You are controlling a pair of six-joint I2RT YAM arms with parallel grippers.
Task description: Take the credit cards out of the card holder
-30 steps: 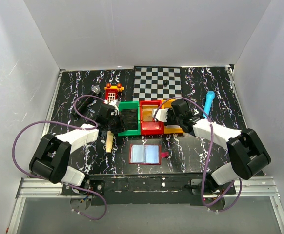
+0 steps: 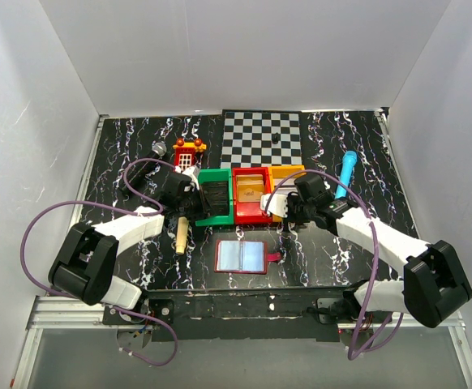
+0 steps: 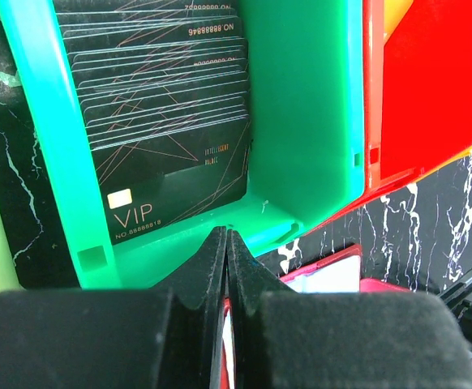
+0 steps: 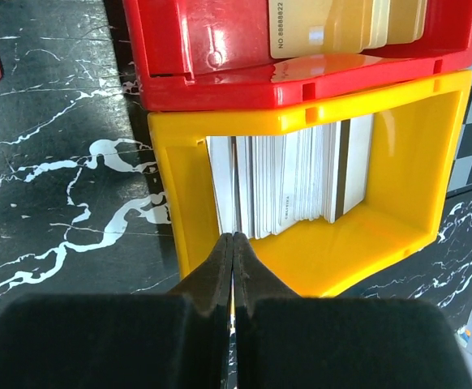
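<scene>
The card holder (image 2: 242, 256), red-edged with two pale panels, lies open on the front middle of the table; whether cards sit inside it cannot be told. Its corner (image 3: 333, 274) shows beyond my left gripper, which is shut with nothing visible between its fingers, at the front end of the green bin (image 3: 49, 146). Black cards (image 3: 171, 170) fill that bin. My right gripper is also shut, nothing showing between its tips, over the front part of the yellow bin (image 4: 402, 223). White cards (image 4: 301, 178) stand in a row there.
Between the green and yellow bins sits a red bin (image 2: 252, 214) with gold cards. A chessboard (image 2: 260, 138) lies behind, a blue cylinder (image 2: 346, 172) to the right, and a pale stick (image 2: 182, 236) left of the green bin. Table space right of the card holder is free.
My right arm has shifted rightward, and its gripper has come forward over the yellow bin toward its front end. The left arm and the card holder have stayed still.
</scene>
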